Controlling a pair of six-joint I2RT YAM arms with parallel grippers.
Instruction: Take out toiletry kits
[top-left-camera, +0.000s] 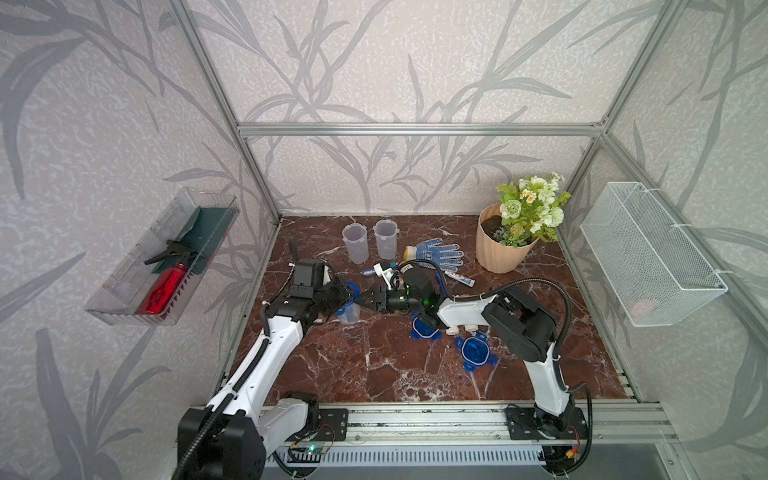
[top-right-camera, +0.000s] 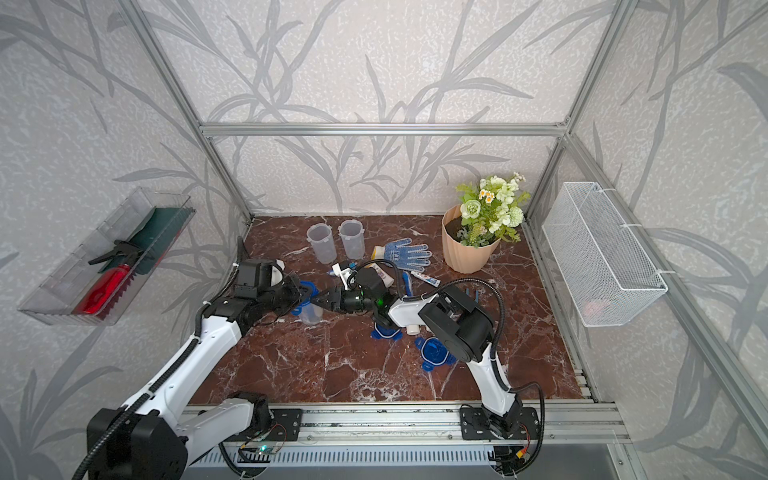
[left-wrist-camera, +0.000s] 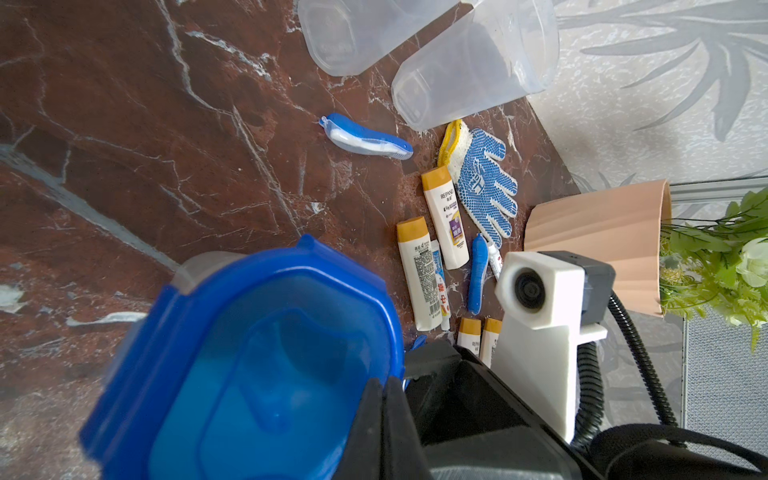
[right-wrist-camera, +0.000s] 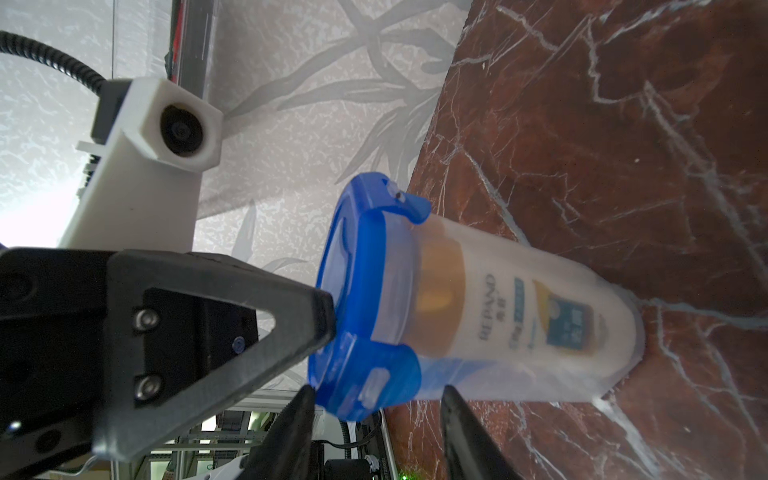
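Note:
A clear container (right-wrist-camera: 512, 320) with a blue lid (left-wrist-camera: 276, 264) stands on the table, holding a toiletry bottle with an orange cap. My left gripper (top-left-camera: 345, 297) is at the lid; in the left wrist view its fingers (left-wrist-camera: 376, 416) are together over the rim, and whether any rim lies between them is hidden. On the container's right, my right gripper has its fingers apart near a blue side latch, with nothing gripped between them. Two unlidded containers (top-left-camera: 356, 244) (top-left-camera: 385, 240) stand at the back.
Bottles (left-wrist-camera: 448, 216), a blue-white case (left-wrist-camera: 364, 137) and a dotted glove (left-wrist-camera: 484, 184) lie to the back right. Blue lids (top-left-camera: 475, 349) rest at the front right, and a flowerpot (top-left-camera: 504, 252) stands behind. Table in front of the container is clear.

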